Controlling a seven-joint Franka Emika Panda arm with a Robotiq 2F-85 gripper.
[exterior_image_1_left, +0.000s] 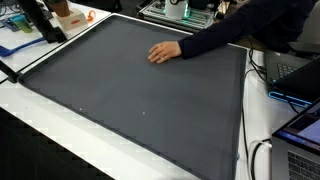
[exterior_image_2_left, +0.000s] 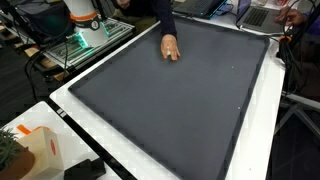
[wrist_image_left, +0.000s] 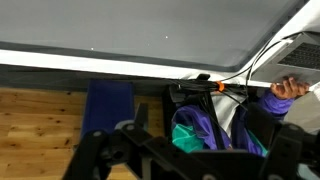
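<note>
My gripper is open at the bottom of the wrist view, its dark fingers wide apart with nothing held between them. Below it show the table's edge and the floor, out of focus at the fingers. Neither exterior view shows the gripper; only the white arm base (exterior_image_2_left: 88, 20) appears in exterior view 2. The dark grey table mat (exterior_image_1_left: 140, 95) lies bare except for a person's hand (exterior_image_1_left: 165, 51), resting near its far edge in a dark sleeve.
Laptops (exterior_image_1_left: 300, 150) and cables line the table's right side. A box and tools (exterior_image_1_left: 70, 18) stand at the far left. In the wrist view, a bag with purple and teal cloth (wrist_image_left: 190, 135) sits on the floor, and another hand (wrist_image_left: 290, 88) is at the right.
</note>
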